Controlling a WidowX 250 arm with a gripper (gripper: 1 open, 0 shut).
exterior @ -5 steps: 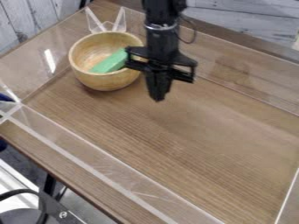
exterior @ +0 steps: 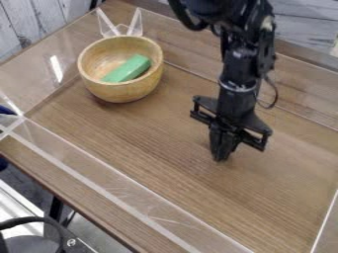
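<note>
My arm reaches down from the top right, and the gripper (exterior: 224, 136) is low over the bare wooden table, right of centre, its black fingers pointing downward. I cannot make out anything held between them, and how far apart they stand is unclear. At the upper left a tan round bowl (exterior: 89, 61) holds a green object (exterior: 126, 68).
The front and middle of the wooden table (exterior: 158, 198) are clear. A small white pointed object (exterior: 118, 20) stands behind the bowl. Dark cables and hardware lie along the lower left edge.
The arm has moved from beside the bowl toward the right, and the gripper has come down and forward, lower in the view. The bowl looks unchanged.
</note>
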